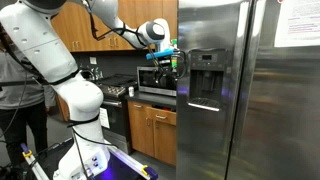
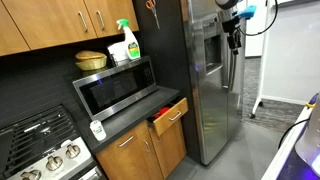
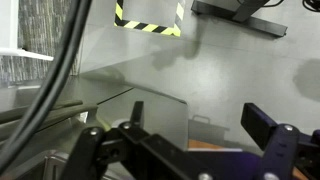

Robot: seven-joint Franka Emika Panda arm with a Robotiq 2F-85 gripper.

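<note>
My gripper is open in the wrist view, with its dark fingers [image 3: 263, 125] wide apart and bare floor visible through the gap. Exterior view 1 has the gripper [image 1: 180, 68] raised in front of the steel fridge [image 1: 205, 120], near its dispenser panel. From the other side, the gripper [image 2: 234, 44] hangs high by the fridge doors [image 2: 213, 100]; any contact is unclear. A wooden drawer [image 2: 170, 122] stands pulled out below the counter, with something red [image 2: 157, 114] inside.
A microwave [image 2: 118, 90] sits on the counter, with a spray bottle [image 2: 131, 42] and a basket [image 2: 91, 55] on top. A white cup [image 2: 97, 130] stands beside the stove [image 2: 45, 145]. Striped tape [image 3: 148, 27] marks the open floor.
</note>
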